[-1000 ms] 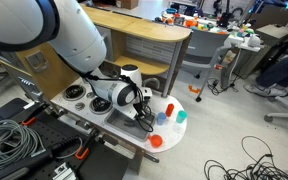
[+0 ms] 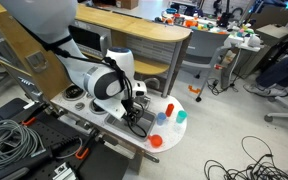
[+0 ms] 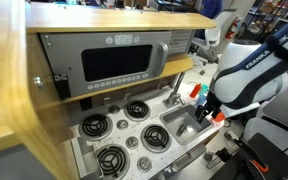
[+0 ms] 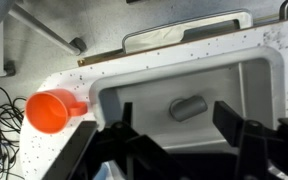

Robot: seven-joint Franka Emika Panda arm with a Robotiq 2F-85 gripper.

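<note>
My gripper hangs over the sink, its two dark fingers well apart at the lower edge of the wrist view. Nothing shows held between them; the basin floor and the dark drain appear through the gap. An orange-red cup lies to the left of the basin, its mouth toward the camera. In exterior view 1, that cup is at the counter's front edge, with a blue cup, a red cup and a teal cup farther back.
A faucet rises behind the sink. Left of the basin are stove burners, under a microwave. Black cables lie on the floor. The counter's rounded end has bare room between cups.
The arm has swung left and toward the front in exterior view 1. My gripper has moved up, still over the sink. The cups appear in the same places.
</note>
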